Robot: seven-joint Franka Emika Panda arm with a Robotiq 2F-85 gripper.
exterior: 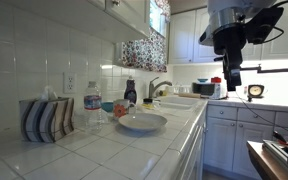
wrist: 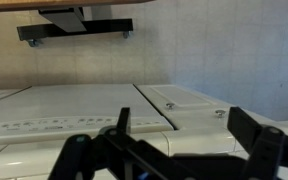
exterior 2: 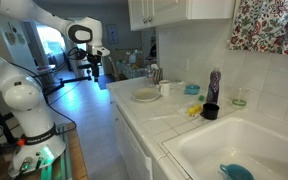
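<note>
My gripper stands open, a wide gap between its two dark fingers and nothing held there. Below it in the wrist view are white cabinet fronts and bare floor. In exterior view 1 the arm hangs at the upper right, clear of the counter. A white plate [exterior: 142, 122] rests on the tiled counter, out of the gripper's reach at this pose. Behind it are a clear bottle [exterior: 92, 103] and a dark bottle [exterior: 130, 92]. A striped tissue box [exterior: 47, 119] stands at the left.
A sink [exterior 2: 246, 142] with a blue item [exterior 2: 236, 172] in it is set into the counter. A black cup [exterior 2: 210, 111] and a glass [exterior 2: 240, 98] stand behind the sink's edge. Upper cabinets [exterior 2: 174, 12] overhang the counter. Floor space beside the arm is free.
</note>
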